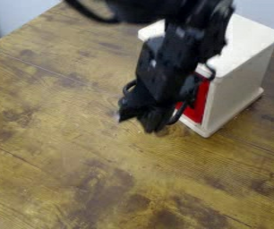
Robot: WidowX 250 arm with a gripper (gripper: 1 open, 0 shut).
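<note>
The black gripper [146, 116] hangs low in front of a white box [239, 80], over the wooden table. Its fingertips point down near the box's front lower left; whether they are open or shut is hard to make out in the dark shape. The box has a red front panel [197, 107], largely hidden behind the arm.
Bare wooden table [55, 143] fills the left and front of the view, clear of objects. The box stands at the back right, with a pale wall behind it.
</note>
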